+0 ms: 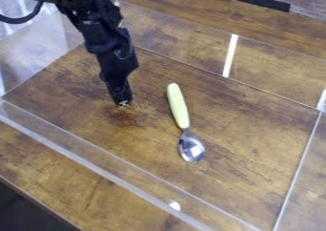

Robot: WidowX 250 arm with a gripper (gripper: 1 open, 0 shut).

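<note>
The black gripper [122,99] points down near the wooden tabletop on the left half of the view, apparently shut, with nothing visible between its fingers. To its right lies a metal spoon with a pale yellow-green handle, the spoon's bowl toward the front right. The gripper is apart from the spoon.
Clear plastic walls [95,164] border the wooden work area [254,149]. A white strip [230,55] is at the back right. The surface right and front of the gripper is mostly bare.
</note>
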